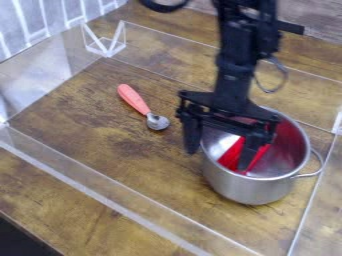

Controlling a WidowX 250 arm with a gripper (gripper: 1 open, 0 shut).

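My gripper [230, 130] is over the steel pot [262, 183] at the right, its open fingers reaching down to the rim and into the opening. A red object [245, 155] lies inside the pot, partly hidden by the gripper. To the left, a utensil with a red handle [132, 99] and a round metal head [156, 122] lies on the wooden table [107, 170].
Clear plastic edges [94, 187] run along the table's front and left. A small white object [104, 42] stands at the back left. The table's middle left is clear.
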